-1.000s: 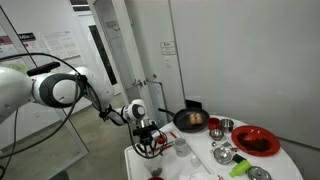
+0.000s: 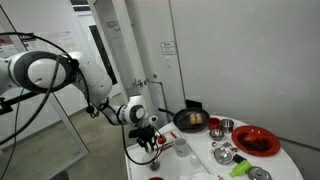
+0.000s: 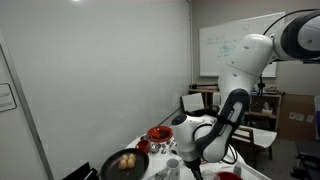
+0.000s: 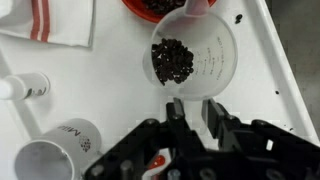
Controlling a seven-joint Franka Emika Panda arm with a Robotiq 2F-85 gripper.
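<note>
A clear measuring cup (image 4: 212, 62) with dark beans in its bottom sits just ahead of my fingers in the wrist view. My gripper is shut on the cup's handle, one finger to each side of a pale strip. Beyond the cup is an orange-red bowl (image 4: 153, 6) of dark beans, partly cut off by the frame's top. In exterior view 1 the gripper (image 2: 149, 146) hangs low over the left part of the white table, with the red bowl (image 2: 155, 178) at the frame's bottom edge.
A white mug (image 4: 45, 160), a small white bottle (image 4: 25, 87) and a striped towel (image 4: 58, 22) lie to the left in the wrist view. A dark pan (image 2: 191, 121), a red plate (image 2: 257, 141) and several metal vessels occupy the table's farther side. Few beans lie loose.
The arm's upper links have shifted and the wrist has turned a little. The gripper stays over the same part of the table; the other things have not visibly moved.
</note>
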